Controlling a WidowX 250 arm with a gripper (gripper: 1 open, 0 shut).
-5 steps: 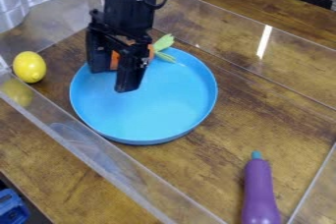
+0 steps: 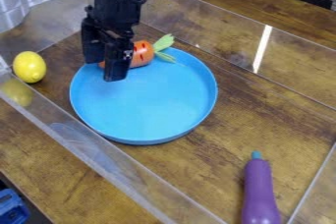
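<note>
My black gripper hangs open above the upper left part of a blue plate. An orange carrot with a pale green top lies at the plate's back, just behind the gripper and partly hidden by it. I cannot tell whether the fingers touch the carrot.
A yellow lemon-like object sits left of the plate. A purple eggplant-like object lies at the lower right. Clear plastic edges run along the left and front. The wooden surface right of the plate is mostly free.
The gripper has shifted left and slightly up in the view. The plate, carrot and other objects look unmoved.
</note>
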